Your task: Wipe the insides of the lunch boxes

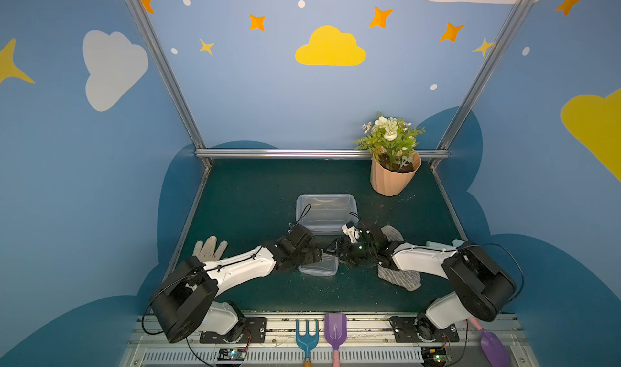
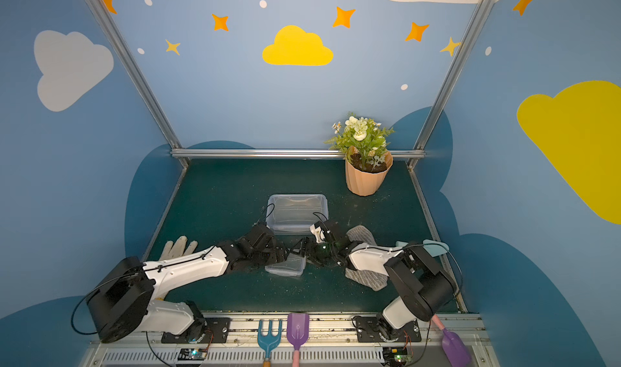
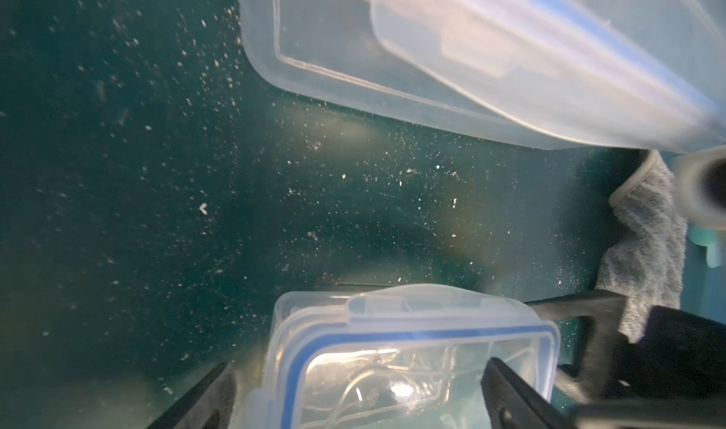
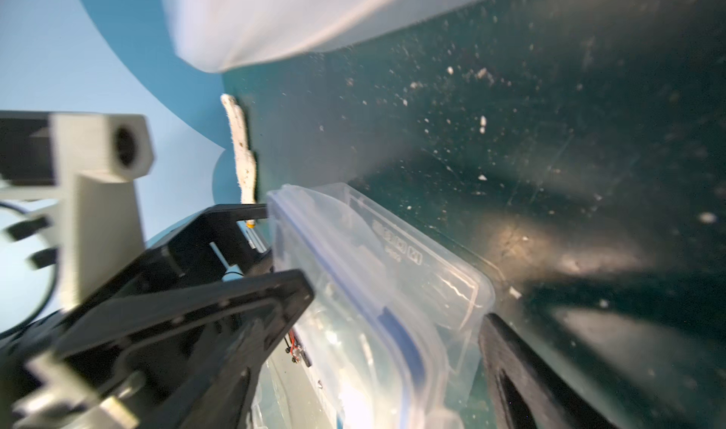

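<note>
The small clear lunch box (image 1: pixel 317 266), blue-sealed lid on it, sits in the front middle between both grippers. In the left wrist view, my left gripper straddles its lidded top (image 3: pixel 408 376), fingers apart. My right gripper has its fingers apart on either side of the box (image 4: pixel 431 262); whether they touch it is unclear. A larger clear box (image 1: pixel 326 211) stands behind. A grey cloth (image 1: pixel 404 279) lies on the right, partly under my right arm.
A potted plant (image 1: pixel 392 179) stands back right. A white glove (image 1: pixel 207 250) lies left, a light-blue trowel (image 2: pixel 433 247) far right, mostly behind the arm. The back-left table (image 1: pixel 245 185) is clear.
</note>
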